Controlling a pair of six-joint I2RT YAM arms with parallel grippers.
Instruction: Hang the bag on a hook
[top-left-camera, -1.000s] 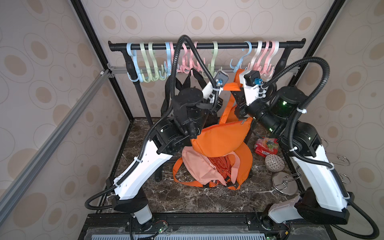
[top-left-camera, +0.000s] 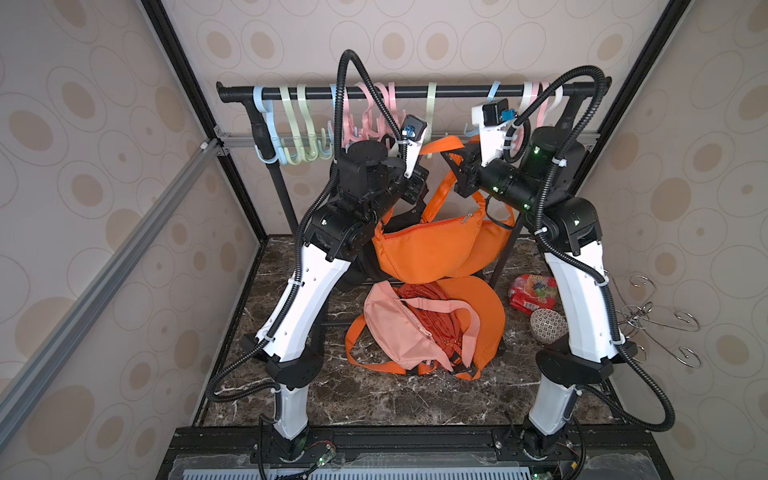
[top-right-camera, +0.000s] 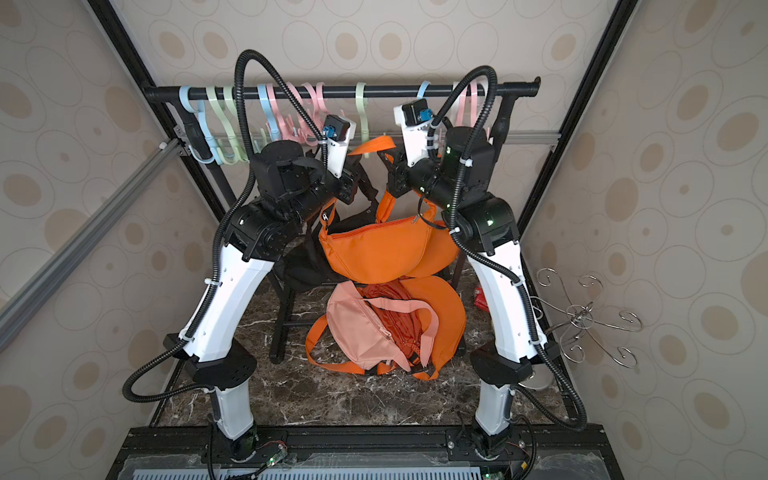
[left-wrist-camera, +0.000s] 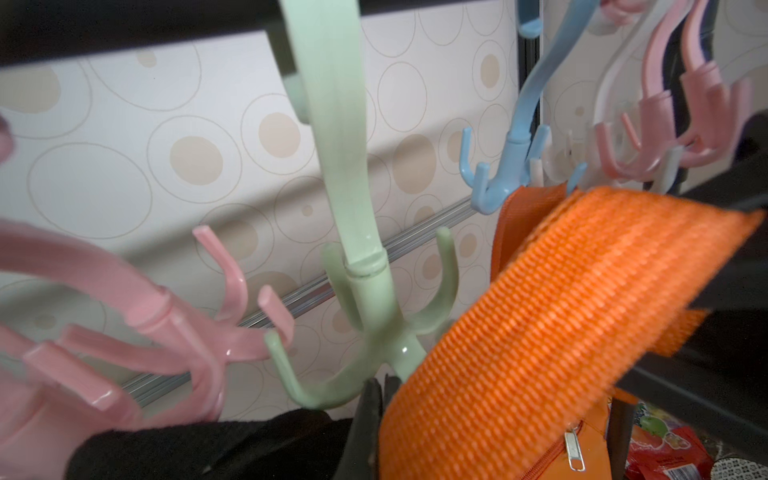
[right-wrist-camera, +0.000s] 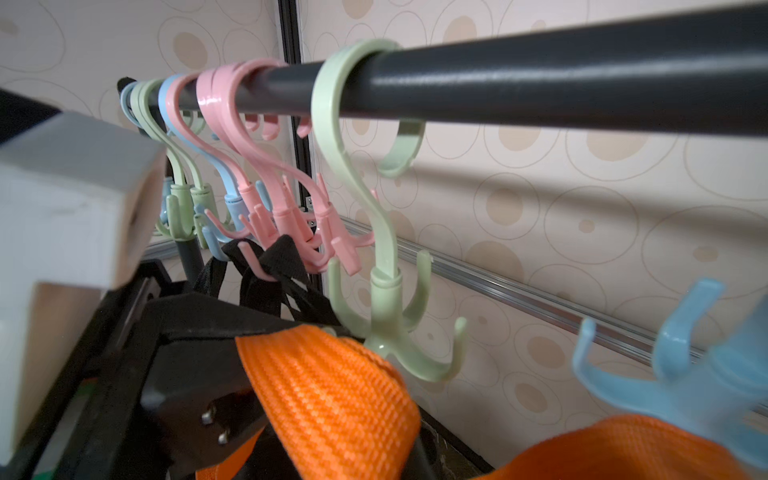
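An orange bag hangs below the rail, its strap raised between my grippers, just in front of a green hook and below its upper stem. My left gripper and my right gripper are at either side of the strap, at hook height. Both look shut around the strap area; whether the webbing sits between the fingers is mostly hidden by the strap and housings. In the left wrist view the strap covers much of the lower right.
Pink hooks and a blue hook flank the green one on the rail. A black strap hangs on the pink hooks. More bags lie on the floor below, with metal hooks at right.
Over the last second both arms moved back toward the rail with the orange strap; the orange bag moved back with them, uncovering more of the pink bag underneath.
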